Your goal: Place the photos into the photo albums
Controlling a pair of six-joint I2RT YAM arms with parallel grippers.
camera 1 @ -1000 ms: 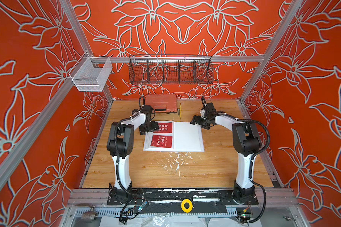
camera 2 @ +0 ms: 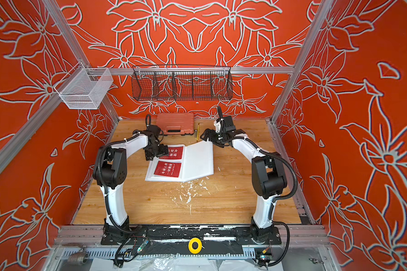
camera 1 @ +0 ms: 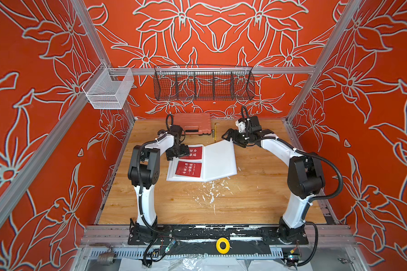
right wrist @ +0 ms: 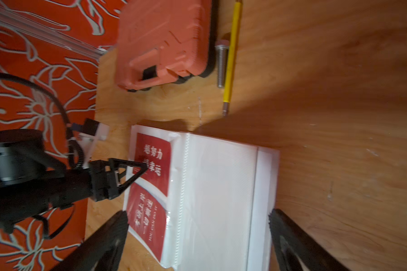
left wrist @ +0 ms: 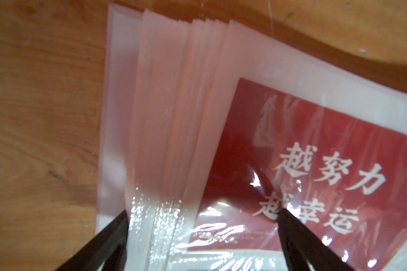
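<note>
The white photo album (camera 1: 219, 160) lies open mid-table, its right side angled up toward the back. On its left page are two red photos, an upper one (left wrist: 325, 135) under clear sleeves and a lower one (camera 1: 187, 169). My left gripper is part open over that page's left edge, with stacked sleeve edges between its fingers; whether it holds them I cannot tell. My right gripper stands open above the album's right side, near its raised back corner, with nothing visibly held.
A red plastic case (camera 1: 196, 121), a bolt (right wrist: 221, 65) and a yellow rod (right wrist: 230, 63) lie behind the album. Wire baskets (camera 1: 203, 85) hang on the back rail. The table's front and right are clear apart from white scuffs.
The album has shifted slightly left and its right side has lifted from flat. My right gripper has moved up and to the left. My left arm is nearly still.
</note>
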